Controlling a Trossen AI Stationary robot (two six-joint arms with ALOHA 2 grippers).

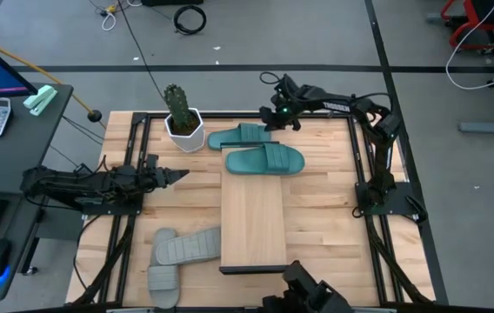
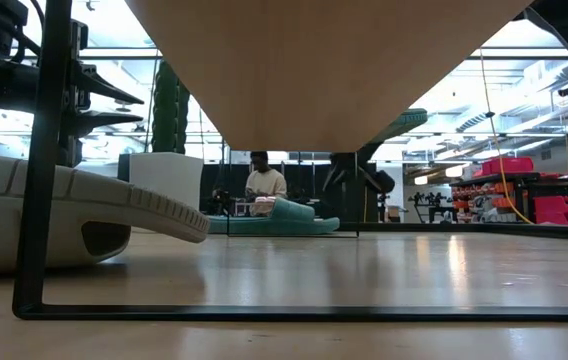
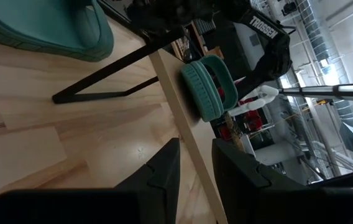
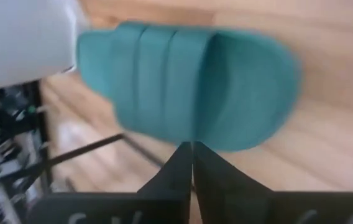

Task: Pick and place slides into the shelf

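One teal slide [image 1: 283,159] lies across the far end of the raised wooden shelf [image 1: 251,222], with part of it past the board's right edge. Its mate [image 1: 230,137] rests on the table just behind the shelf. Above that second slide is my right gripper, its fingertips together and nothing between them. A pair of grey slides, one [image 1: 190,247] partly over the other [image 1: 163,271], sits left of the shelf near the front. My left gripper hangs left of the shelf, its empty fingers apart.
A cactus in a white pot [image 1: 185,134] stands beside the teal slide on the table. Black rails [image 1: 129,209] run along both sides. The shelf's front half is bare, and the tabletop [image 1: 325,213] to its right is clear.
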